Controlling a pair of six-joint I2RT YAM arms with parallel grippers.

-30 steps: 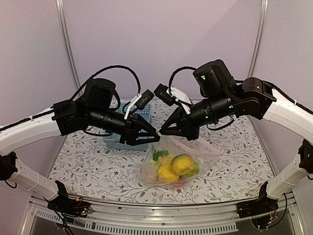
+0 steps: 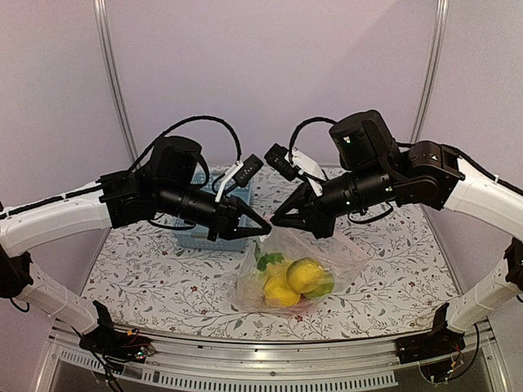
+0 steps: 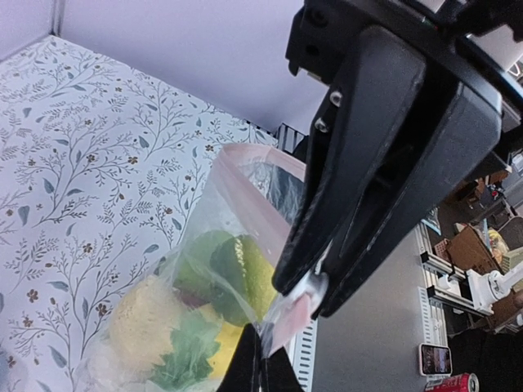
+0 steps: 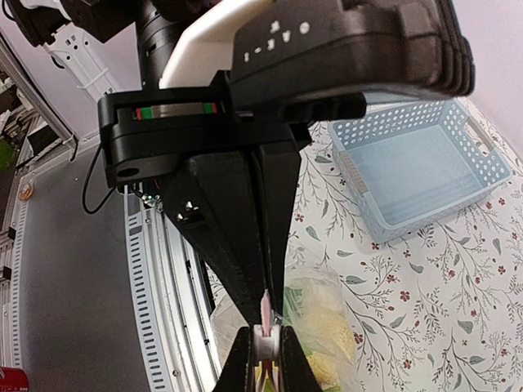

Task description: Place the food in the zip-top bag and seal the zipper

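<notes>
The clear zip top bag (image 2: 335, 265) with a pink zipper strip rests on the table, holding yellow and green food (image 2: 304, 275). In the top view my left gripper (image 2: 263, 230) and right gripper (image 2: 276, 219) meet at its gathered top corner. My right gripper is shut on the pink zipper end, seen in the right wrist view. My left gripper is shut right beside it at that corner; whether anything is between its fingertips is unclear. In the left wrist view the bag (image 3: 204, 253) shows the food through its plastic.
A light blue plastic basket stands behind my left arm at the back left. The patterned table (image 2: 147, 286) is clear to either side of the bag. A metal rail runs along the front edge.
Both arms have shifted slightly; the upper housings of the two grippers have moved a little to the right since about a second ago. The bag's right edge has shifted slightly.
</notes>
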